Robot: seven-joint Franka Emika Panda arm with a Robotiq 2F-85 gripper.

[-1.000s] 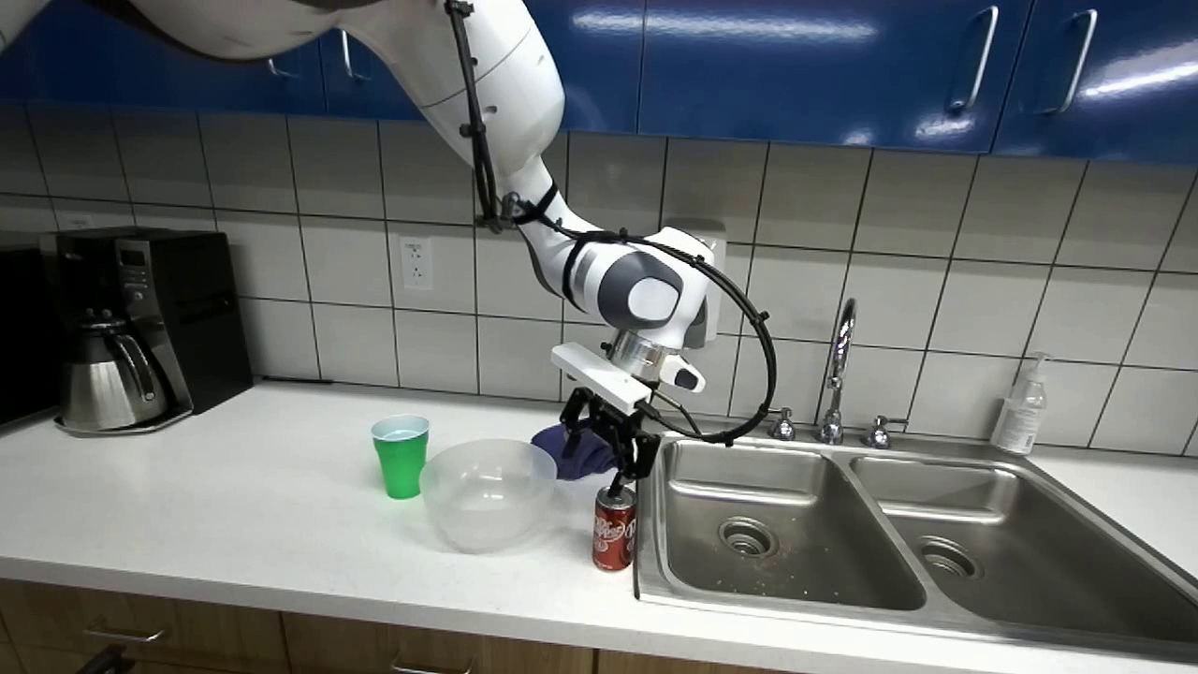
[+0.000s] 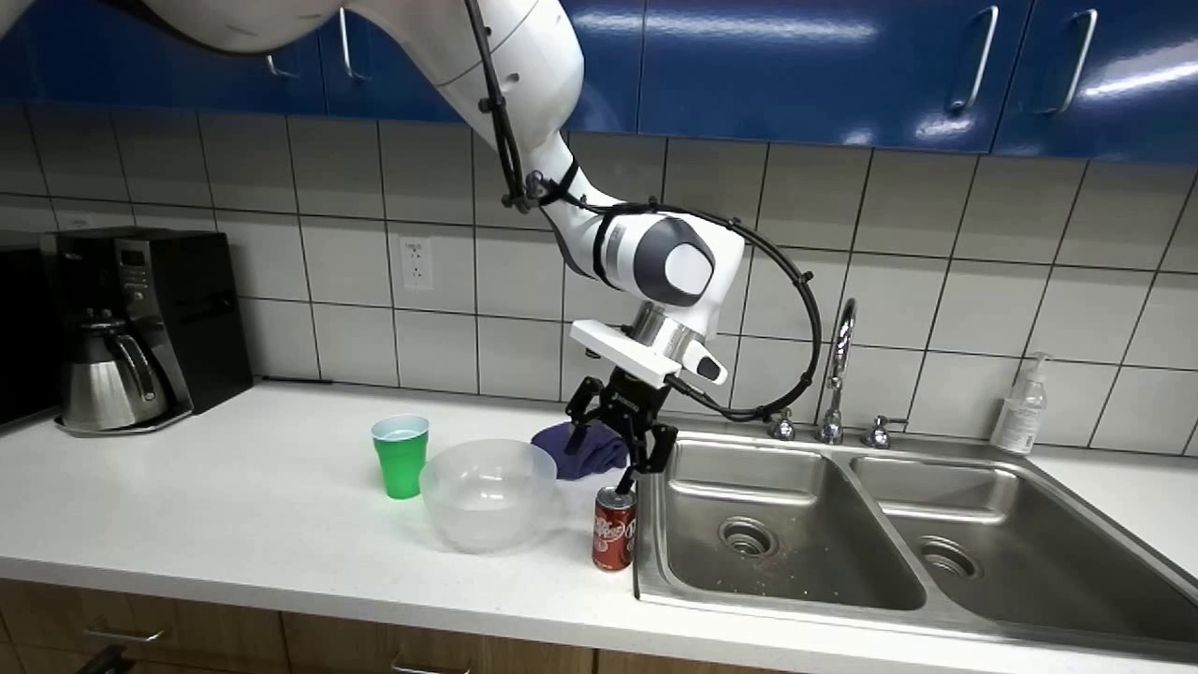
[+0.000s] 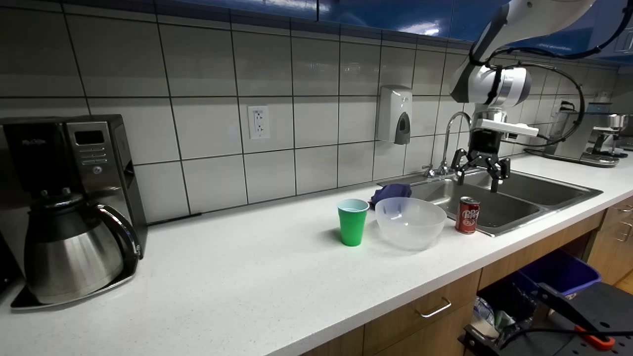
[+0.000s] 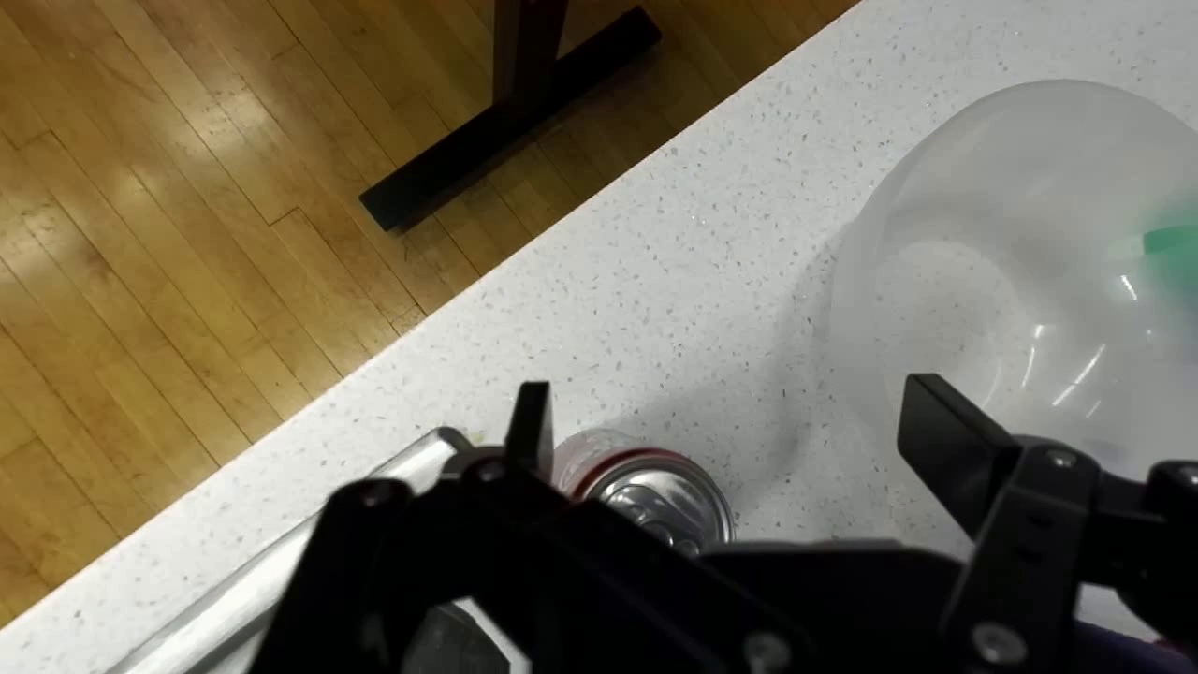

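A red Dr Pepper can (image 2: 613,534) stands upright on the counter, just left of the sink. Above and behind it is my gripper (image 2: 603,459), open, its two fingers spread wide with nothing held. In the wrist view the can (image 4: 663,505) lies partly under the gripper, close to the left finger (image 4: 533,421) and partly hidden by it. A translucent bowl (image 2: 489,494) sits left of the can, and a green cup (image 3: 352,223) stands upright beyond the bowl. Behind the bowl lies a crumpled purple cloth (image 2: 580,451).
A double steel sink (image 2: 786,584) with a faucet (image 2: 837,371) takes up the right side. At the far left stands a coffee maker (image 3: 71,207). The counter (image 3: 237,279) between coffee maker and cup is bare. Blue cabinets (image 2: 831,67) hang overhead.
The arm and gripper have shifted a little to the right, with the wrist slightly higher. Can, bowl, cup and cloth have stayed in place.
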